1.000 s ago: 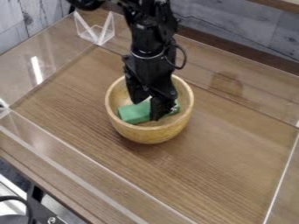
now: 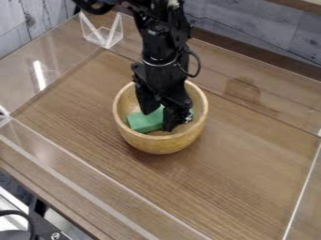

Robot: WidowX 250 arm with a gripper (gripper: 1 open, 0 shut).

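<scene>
My black gripper (image 2: pixel 164 98) reaches down from the top centre into a round wooden bowl (image 2: pixel 160 141), its lower parts inside the rim. A green object (image 2: pixel 145 122) lies in the left part of the bowl, partly hidden by the gripper. Dark finger parts are at the right inside the bowl; whether they are open or shut, or touch the green object, I cannot tell.
The bowl stands on a wooden table (image 2: pixel 238 178) with free room to the left, right and front. A clear plastic piece (image 2: pixel 104 28) is at the back left. Cables show at the lower left corner, and a grey wall runs along the back.
The gripper has shifted slightly within the bowl, and a little less of the green object shows than before.
</scene>
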